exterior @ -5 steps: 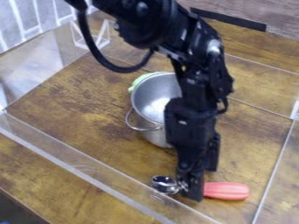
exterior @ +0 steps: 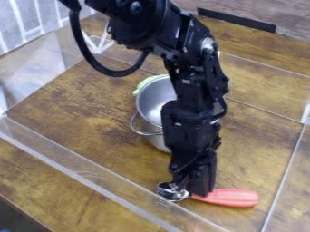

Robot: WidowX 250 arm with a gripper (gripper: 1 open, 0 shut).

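Observation:
My black gripper (exterior: 191, 179) is low over the table, its fingertips by a utensil with a shiny metal head (exterior: 172, 191) and a thick salmon-pink handle (exterior: 235, 198). The fingers look close together; whether anything is between them is hidden by the gripper's body. Behind the arm stands a steel pot (exterior: 154, 100) with a wire handle, partly covered by the arm, with a light green object (exterior: 140, 90) at its rim.
The wooden table (exterior: 67, 109) is clear on the left. A transparent barrier runs diagonally along the front left, close to the utensil. Seams cross the table at the right and back.
The gripper has shifted a little left, uncovering more of the pink handle near the metal head. The utensil and pot look unmoved.

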